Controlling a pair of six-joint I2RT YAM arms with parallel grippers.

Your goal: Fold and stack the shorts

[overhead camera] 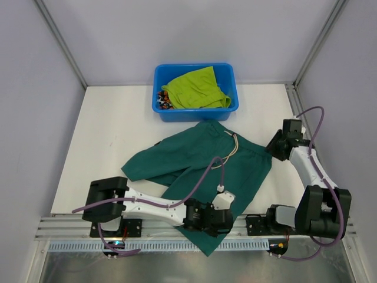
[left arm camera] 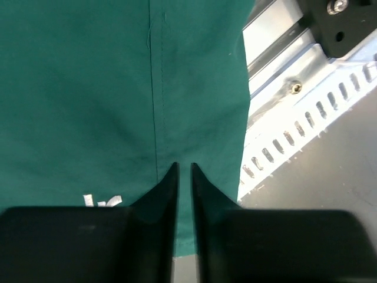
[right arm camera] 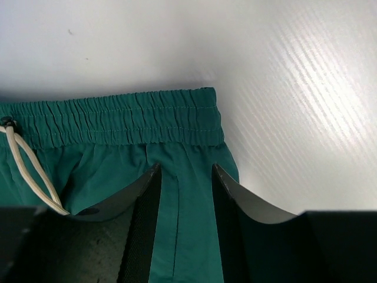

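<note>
Dark green shorts point(overhead camera: 194, 147) lie spread unfolded across the table, tan drawstring at the waistband point(right arm camera: 153, 118), one leg reaching over the front edge. My left gripper point(overhead camera: 215, 227) is low over that leg near the front; in the left wrist view its blurred fingertips point(left arm camera: 171, 177) are slightly apart over a seamed panel point(left arm camera: 106, 106). My right gripper point(overhead camera: 274, 150) is at the waistband's right end; in the right wrist view its fingers point(right arm camera: 141, 206) stand apart above the fabric, with no cloth visibly between them.
A blue bin point(overhead camera: 194, 115) at the back holds yellow-green cloth point(overhead camera: 197, 88) and some multicoloured items. The white table point(overhead camera: 103, 124) is bare at left and back right. A metal rail point(left arm camera: 288, 135) runs along the front edge.
</note>
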